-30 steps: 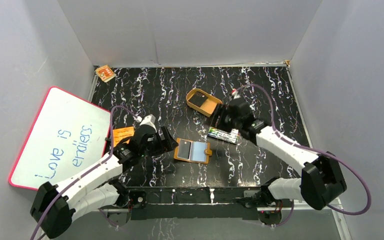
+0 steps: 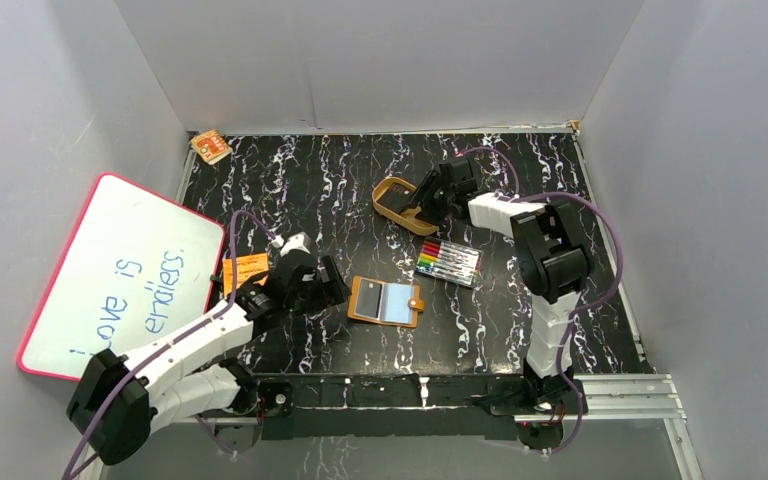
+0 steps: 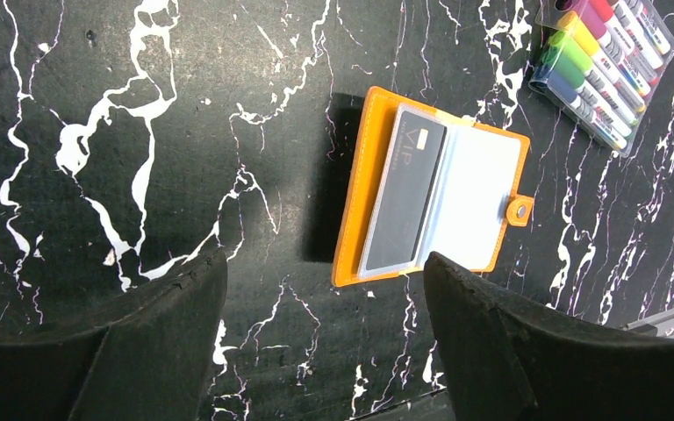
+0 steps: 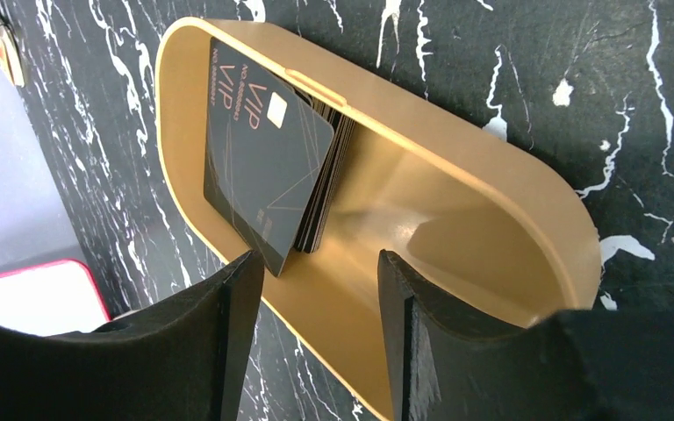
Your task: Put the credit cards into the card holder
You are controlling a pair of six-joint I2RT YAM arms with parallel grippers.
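Observation:
An orange card holder (image 3: 354, 206) lies unfolded on the table, a grey VIP card (image 3: 406, 189) in its left side and a pale, clear sleeve on its right. My left gripper is open beside the holder, with only bare table between its fingers. Dark VIP cards (image 4: 268, 149) are stacked at one end of a tan tray (image 4: 395, 202), the top one skewed over the others. Over that tray, my right gripper has its fingers apart near the stack's edge, and no card is between them.
A case of colored markers (image 2: 448, 263) lies between the tray and the holder, to the right. On the left leans a whiteboard (image 2: 125, 275) with writing. Orange pads lie by the left arm (image 2: 247, 270) and in the far left corner.
My right gripper has moved from above the markers up and left to over the tray. The left arm has shifted only slightly; holder and tray stay put.

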